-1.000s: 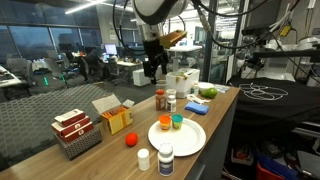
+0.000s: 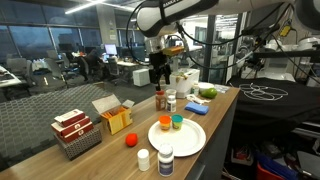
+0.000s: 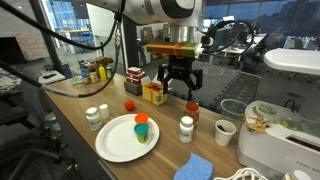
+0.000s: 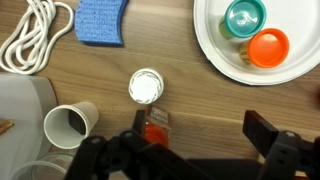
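Observation:
Above the table hangs my open gripper, nothing between its fingers. In the wrist view, a red-brown jar (image 4: 156, 132) is partly hidden under the left finger, and a white-capped bottle (image 4: 146, 86) stands just beyond it. Exterior view 2 has the jar (image 3: 192, 113) upright behind the white bottle (image 3: 186, 129), below the gripper (image 3: 181, 85) and apart from it. On the white plate (image 3: 115, 147) are an orange cup (image 3: 142, 118) and a green cup (image 3: 141, 132).
A white cup (image 4: 70, 122), a blue cloth (image 4: 101, 21) and a coiled white cord (image 4: 32, 35) lie around the bottle. A red ball (image 2: 131, 140), a yellow box (image 2: 117, 120) and stacked red boxes (image 2: 72, 123) occupy the other end. Bare wood (image 4: 205, 105) separates bottle and plate.
In exterior view 1 the gripper has shifted slightly to the right and the arm's upper part has swung right. The objects on the table stay where they were.

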